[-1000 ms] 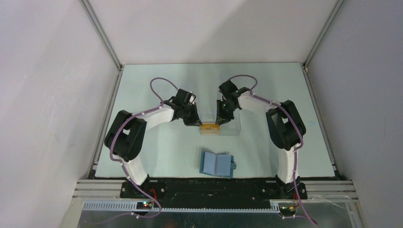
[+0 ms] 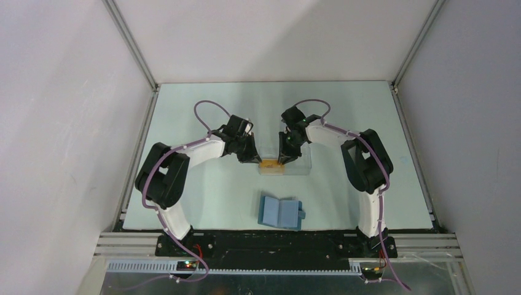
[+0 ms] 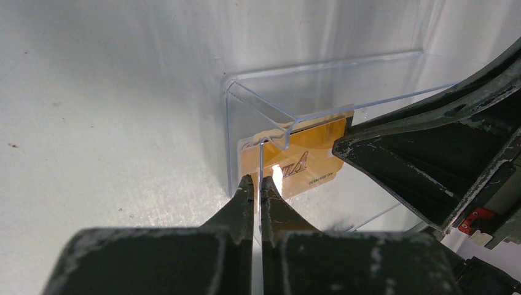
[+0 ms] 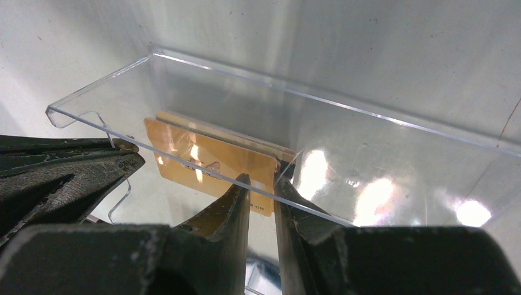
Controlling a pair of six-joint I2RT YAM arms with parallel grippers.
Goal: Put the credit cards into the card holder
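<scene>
Gold credit cards [image 2: 271, 165] lean together at the left end of a clear box [image 2: 300, 170]. My left gripper is shut on the thin edge of that box's end wall, beside the cards. In the right wrist view, my right gripper is partly open, with its fingertips at the right end of the front gold card [image 4: 212, 161]; part of this card shows in the gap. Whether the pads touch it, I cannot tell. The blue card holder [image 2: 281, 212] lies spread open near the front table edge, apart from both grippers.
Clear walls surround the cards, and the long rim [image 4: 393, 120] runs close by my right fingers. Both grippers are close together at the box. Bare white table [image 2: 344, 196] lies right of the holder.
My right gripper has come slightly left and down toward the cards' right end. The left arm, box and blue holder look the same.
</scene>
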